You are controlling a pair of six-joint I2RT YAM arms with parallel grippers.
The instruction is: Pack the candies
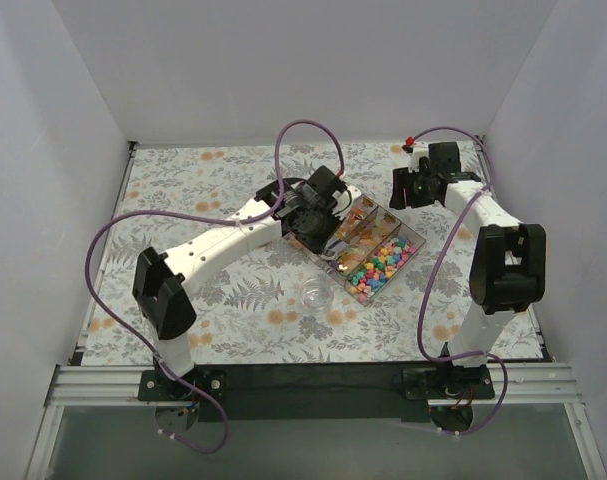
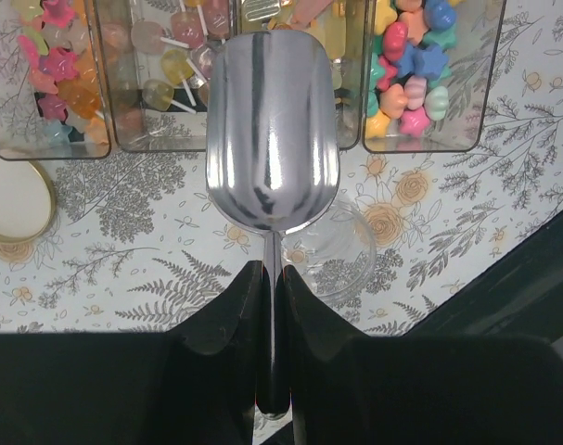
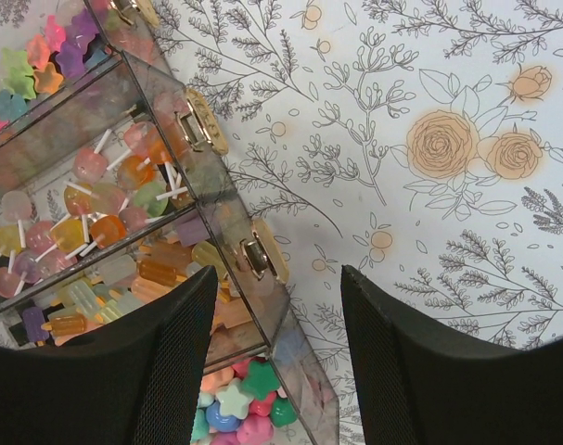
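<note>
A compartmented clear candy box (image 1: 403,240) holds star candies, lollipops (image 3: 107,228), translucent candies (image 3: 156,271) and pastel candies (image 2: 411,65). My left gripper is shut on a steel scoop (image 2: 272,130), which hangs over the box's near side, hiding part of the middle compartments; its bowl shows nothing inside. A clear round dish (image 1: 317,292) lies in front of the box, partly under the scoop in the left wrist view. My right gripper stands open above the box's right edge, beside a gold latch, nothing visible between its fingers.
A pale round dish (image 2: 7,199) lies left of the box, mostly hidden from above by the left arm. The patterned table (image 1: 213,320) is bare at the front left and to the right of the box.
</note>
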